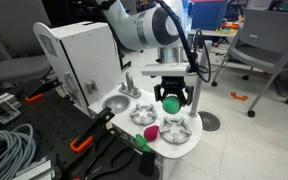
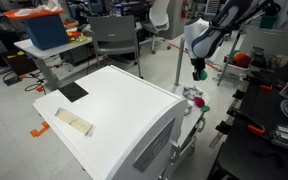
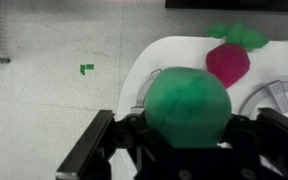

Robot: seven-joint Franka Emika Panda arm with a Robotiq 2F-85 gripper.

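A round green object (image 3: 188, 108) sits between the fingers of my gripper, which is shut on it. In the first exterior view the green object (image 1: 171, 104) hangs above the white toy stove top, just over the right-hand grey burner (image 1: 175, 130). A dark pink, radish-like toy with green leaves (image 3: 228, 64) lies on the stove top by the rim, apart from the gripper; the same pink toy (image 1: 151, 132) shows left of the burner.
A second burner (image 1: 143, 114) and a small sink with a tap (image 1: 116, 103) share the white top (image 1: 134, 129). The white cabinet (image 1: 84, 58) stands behind at left. Black rails with orange clamps (image 1: 81, 143) run along the front left. A grey chair stands on the floor at right.
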